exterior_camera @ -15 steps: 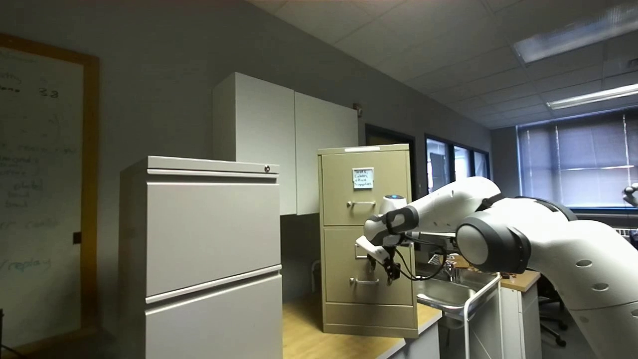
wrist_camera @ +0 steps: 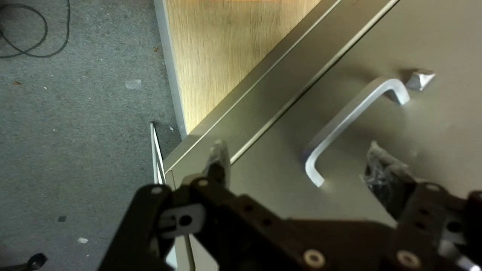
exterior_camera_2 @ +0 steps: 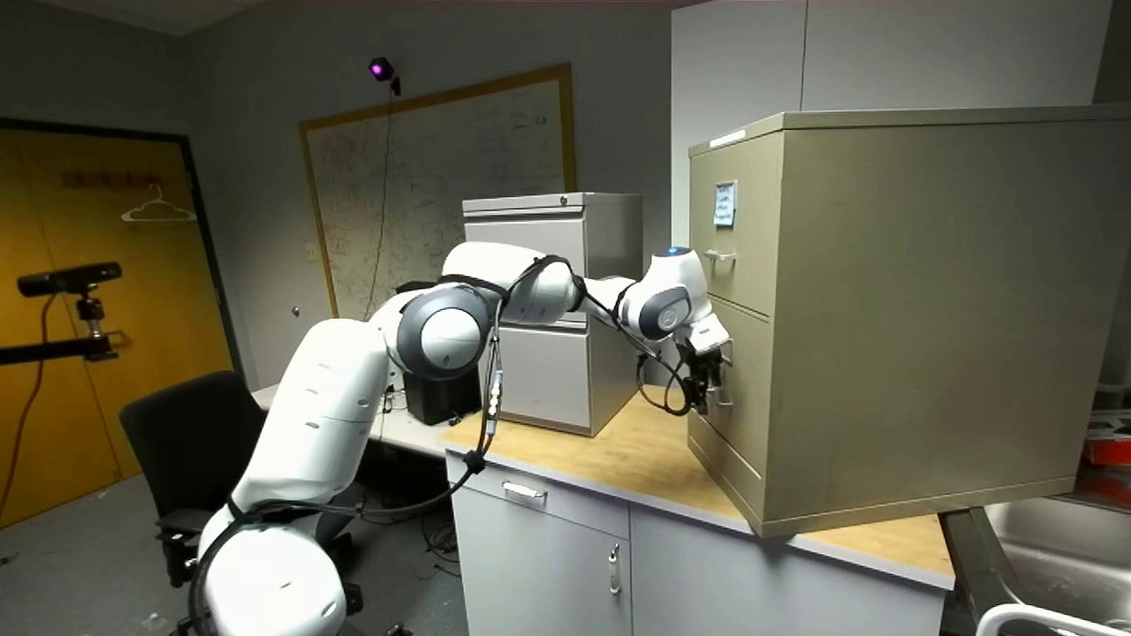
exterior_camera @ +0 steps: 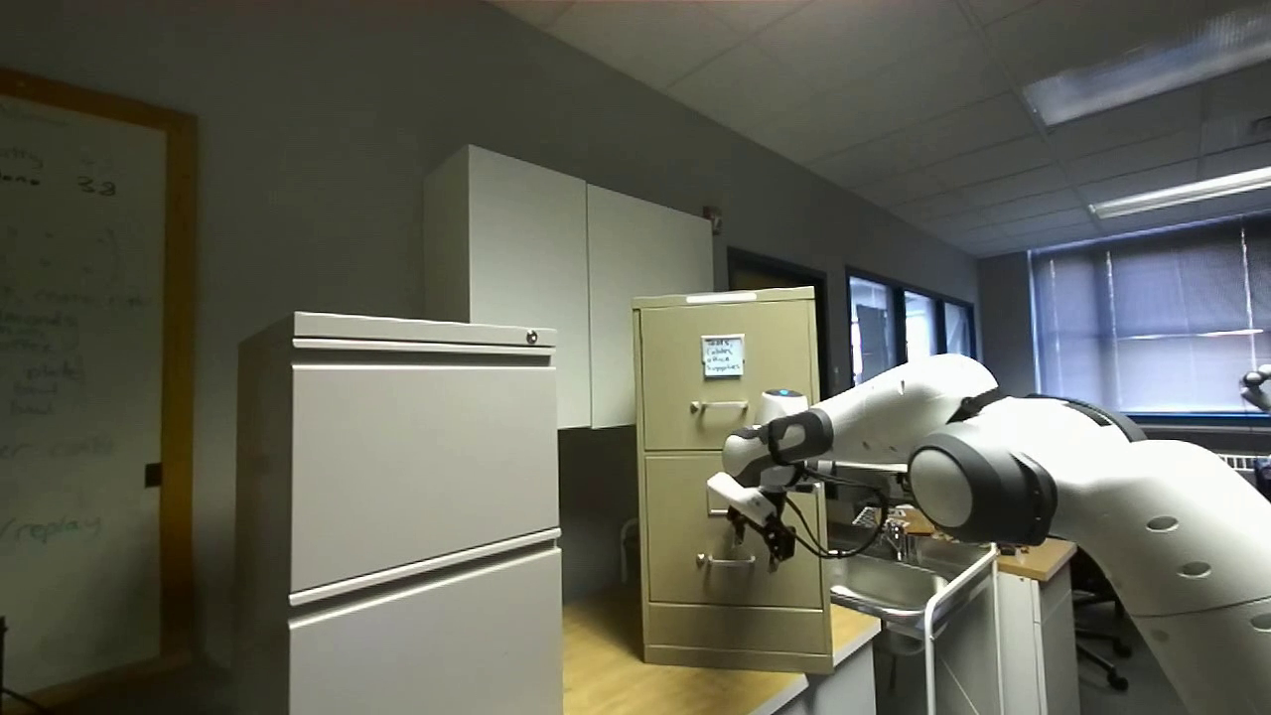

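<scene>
A beige filing cabinet [exterior_camera: 733, 632] has two drawers, both closed. Its lower drawer carries a silver bar handle [wrist_camera: 350, 119], with a small latch [wrist_camera: 420, 79] beside one end. My gripper is open in front of that drawer, its fingers [wrist_camera: 386, 178] wide apart. In the wrist view, the handle appears beyond the fingertips, partly across the gap, and neither finger visibly grips it. From the second exterior view, the gripper [exterior_camera_2: 700, 397] is close to the drawer front; whether it touches cannot be told. The upper drawer has another handle [exterior_camera_2: 721, 255] and a label [exterior_camera_2: 725, 205].
The cabinet stands on a wooden countertop [exterior_camera_2: 679, 456], near its front edge. A light grey cabinet [exterior_camera: 423, 465] stands to the left. A metal sink [exterior_camera: 888, 584] lies to the right. Floor [wrist_camera: 90, 135] with a black cable lying on it shows past the counter edge.
The gripper has shifted very slightly to the left in exterior view 1. Both drawers look the same as before.
</scene>
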